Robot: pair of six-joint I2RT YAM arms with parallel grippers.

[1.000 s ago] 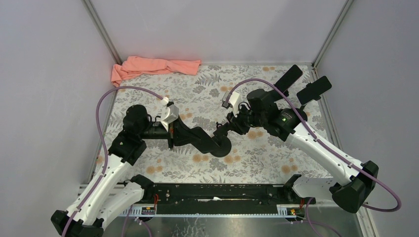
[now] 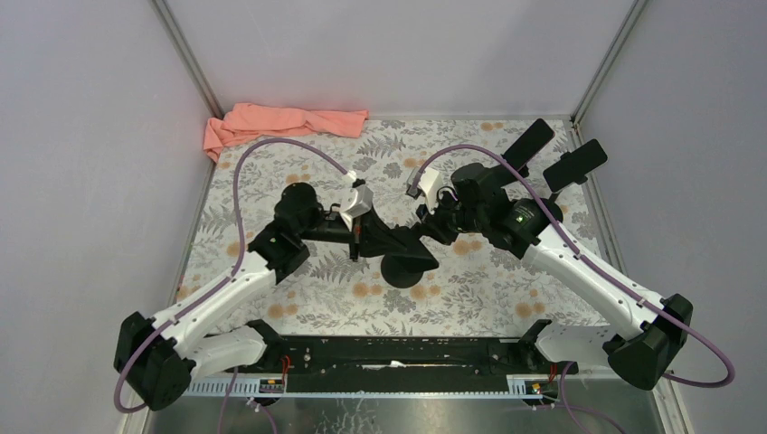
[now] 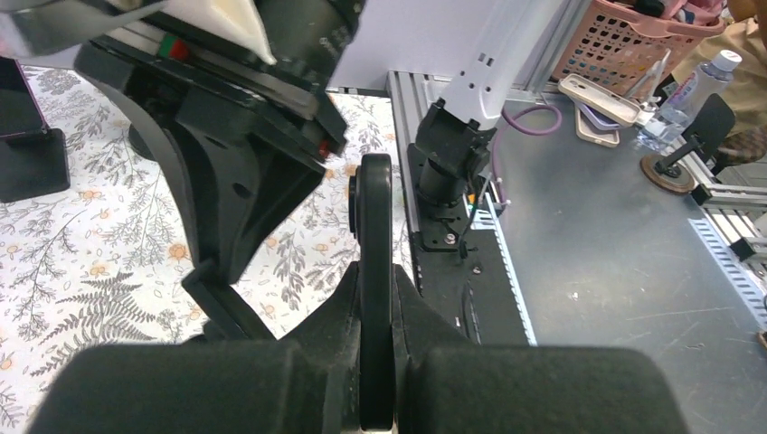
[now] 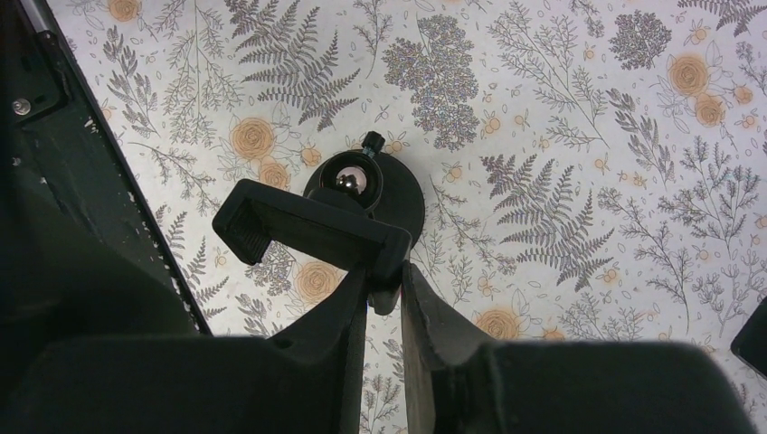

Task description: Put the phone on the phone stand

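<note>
A black phone (image 3: 375, 271), seen edge-on in the left wrist view, is held upright in my left gripper (image 2: 378, 242), shut on it. In the top view it hangs over the black stand's round base (image 2: 401, 278). My right gripper is at the stand's cradle (image 4: 307, 226), its fingertips touching the cradle's end; whether they are shut on it is hard to tell. The stand's ball joint (image 4: 353, 181) shows beside the cradle in the right wrist view.
Two other stands with dark plates (image 2: 527, 145) (image 2: 575, 163) stand at the back right. A pink cloth (image 2: 280, 122) lies at the back left. The mat's middle back is clear.
My left gripper has moved right with the phone, now over the stand near the right gripper. The right arm looks nearly unchanged.
</note>
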